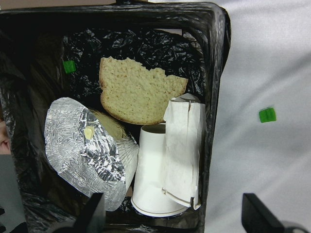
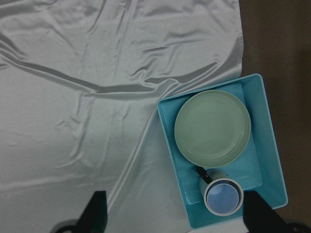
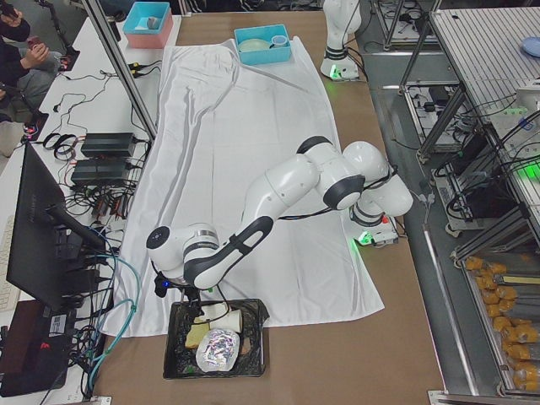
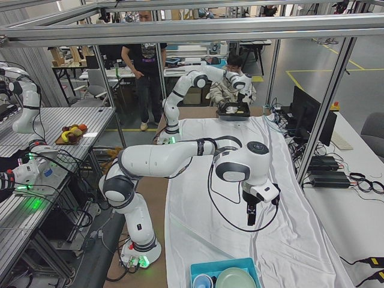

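A black-lined bin (image 3: 174,354) at the bottom of the left camera view holds a crumpled foil container (image 1: 80,150), a bread slice (image 1: 138,90), a white paper cup (image 1: 153,179) and a flattened white paper piece (image 1: 181,145). My left gripper hangs over the bin's far edge, open, with nothing seen between its fingers. At the other end, my right gripper is open above the white cloth beside a blue basin (image 2: 268,150), which holds a green plate (image 2: 212,127) and a mug (image 2: 222,196).
A small green piece lies on the white cloth (image 3: 253,118) between the two containers, just beside the bin. A monitor (image 3: 42,245), cables and power units line the side table at left in the left camera view.
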